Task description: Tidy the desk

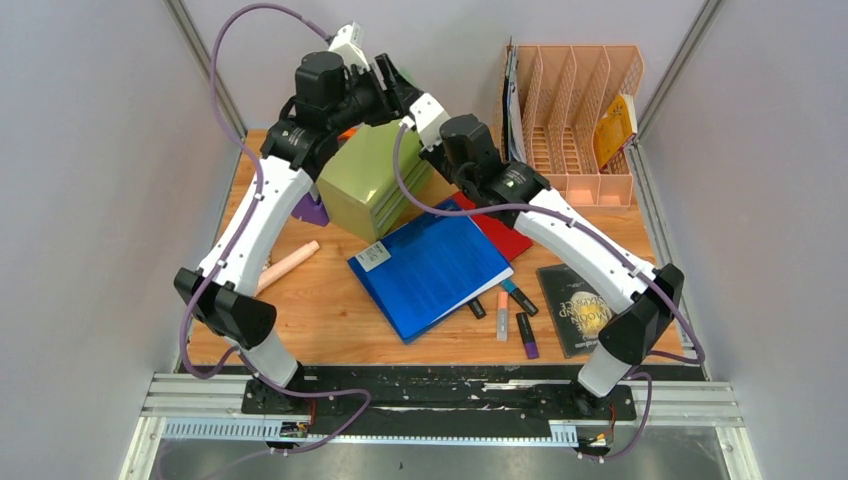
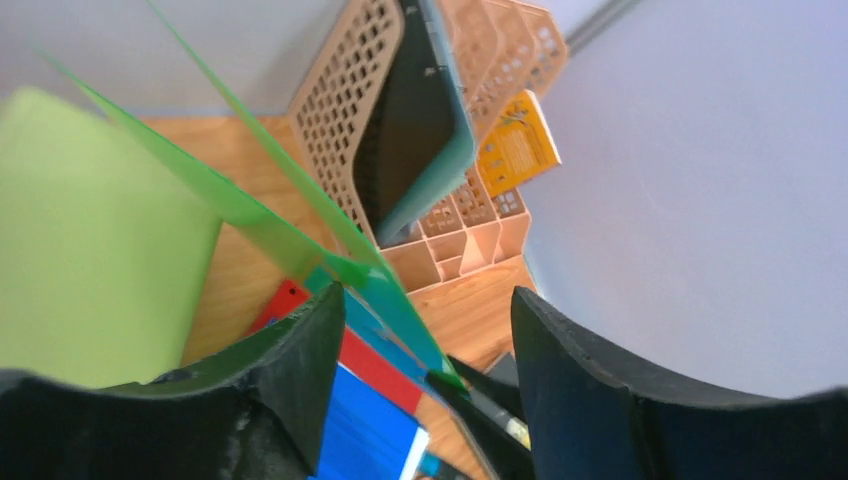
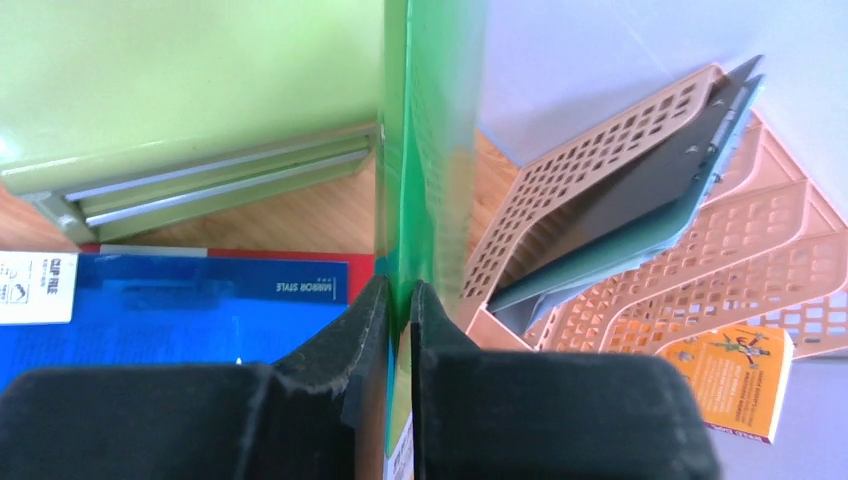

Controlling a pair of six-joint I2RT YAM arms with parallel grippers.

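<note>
My right gripper is shut on an upright green folder, seen almost edge-on in both wrist views. In the top view it is mostly hidden under the two wrists, which meet above the green box. My left gripper is open, its fingers apart beside that folder. The peach file organizer at the back right holds dark folders and an orange booklet. A blue clip file lies on a red folder.
Markers and a dark book lie at the front right. A pale roll and a purple object are at the left. Bare desk shows at the front left.
</note>
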